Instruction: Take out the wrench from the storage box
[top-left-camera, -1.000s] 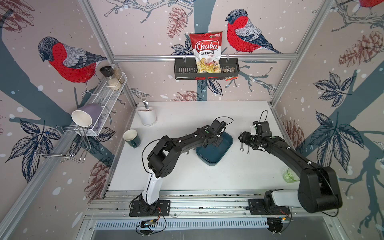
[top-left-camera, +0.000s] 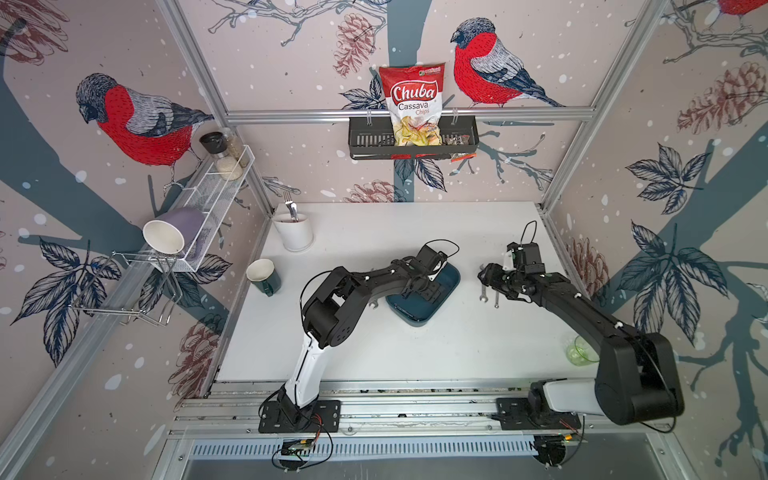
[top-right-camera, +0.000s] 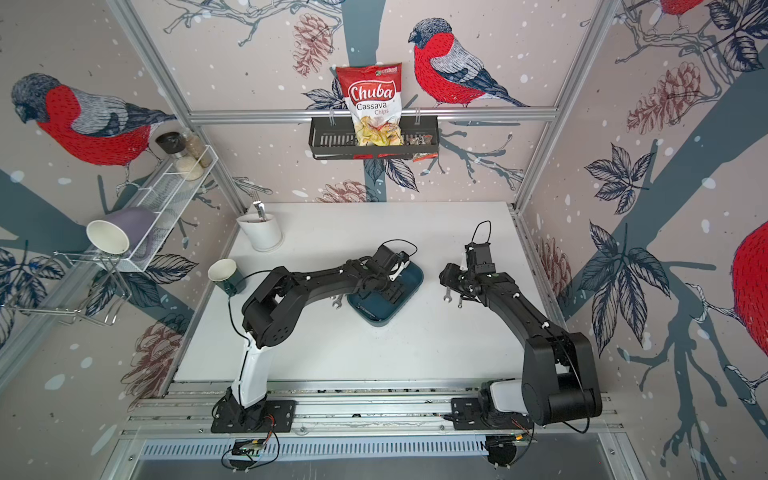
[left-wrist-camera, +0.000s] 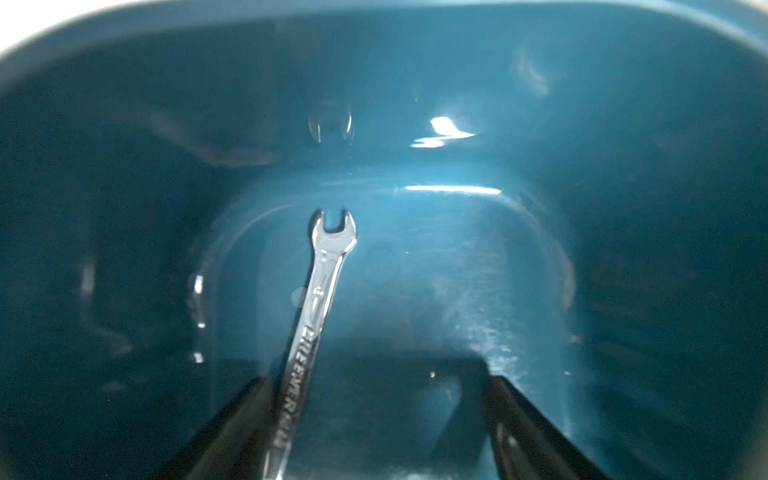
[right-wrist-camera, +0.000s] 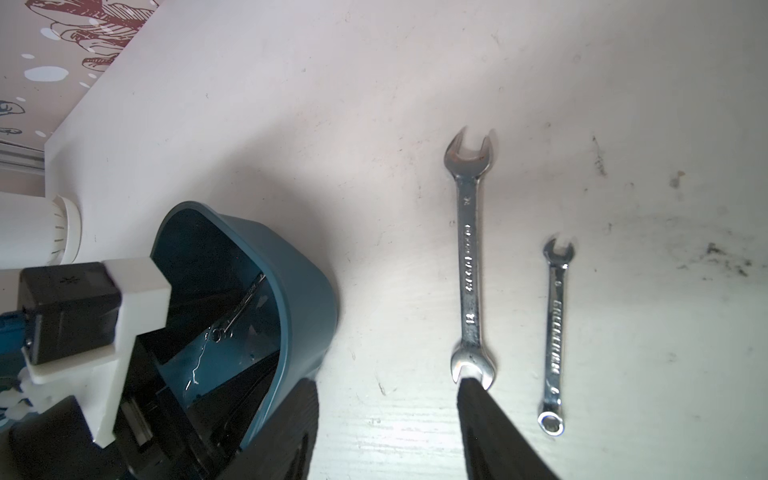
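Note:
The blue storage box (top-left-camera: 415, 311) stands mid-table with my left gripper down inside it, fingers apart. A silver wrench (left-wrist-camera: 320, 280) lies on the box floor, its lower part beside the left finger in the left wrist view. My right gripper hangs open over the table right of the box, near a larger double open-ended wrench (right-wrist-camera: 468, 264) and a smaller combination wrench (right-wrist-camera: 555, 336) lying loose. In the top views, more metal at the box's left is partly hidden by my left arm.
A mug (top-left-camera: 263, 276) and a white utensil holder (top-left-camera: 293, 234) stand at the left. A green glass (top-left-camera: 577, 350) is at the front right behind my right arm. The table's back and front middle are clear.
My left arm has shifted, its gripper moving slightly toward the front and left inside the box. The box has shifted slightly left and back. The right arm is nearly still.

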